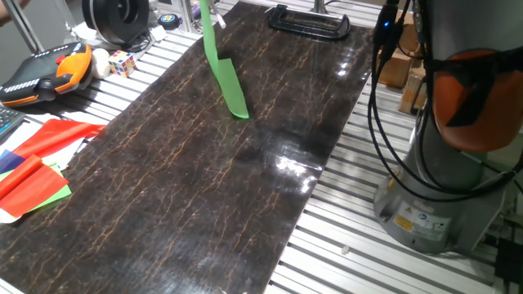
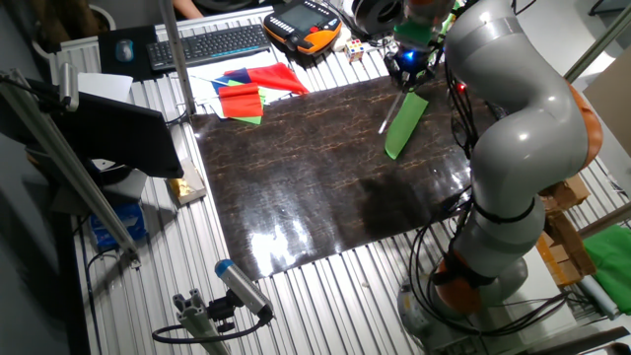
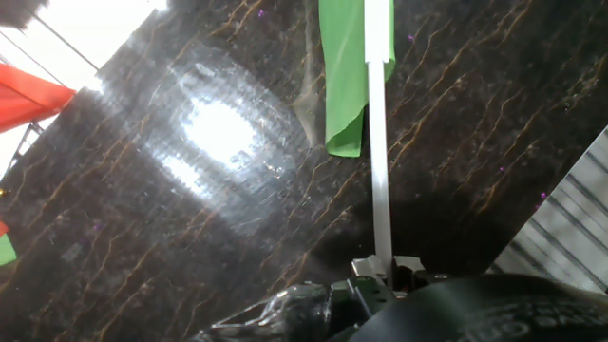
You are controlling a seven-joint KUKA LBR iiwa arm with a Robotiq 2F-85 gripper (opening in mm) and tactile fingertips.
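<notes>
A thin white stick (image 3: pixel 379 161) runs out from between the fingers of my gripper, which is shut on it in the wrist view. Green cloth or paper (image 3: pixel 344 90) hangs beside the stick's far part; whether it is fastened there cannot be told. From exterior view 2, the gripper (image 2: pixel 406 71) is over the far right of the dark table, with the stick (image 2: pixel 390 113) slanting down and the green sheet (image 2: pixel 404 128) beside it. In exterior view 1 the green sheet (image 1: pixel 231 86) hangs as a narrow strip, and the gripper is out of frame.
Red, blue and green sheets (image 1: pixel 33 186) lie at the left edge of the dark marbled tabletop (image 1: pixel 163 163), near an orange-black teach pendant (image 1: pixel 49 72) and a puzzle cube (image 1: pixel 122 63). A black clamp-like frame (image 1: pixel 309 24) rests at the back. The table's middle is clear.
</notes>
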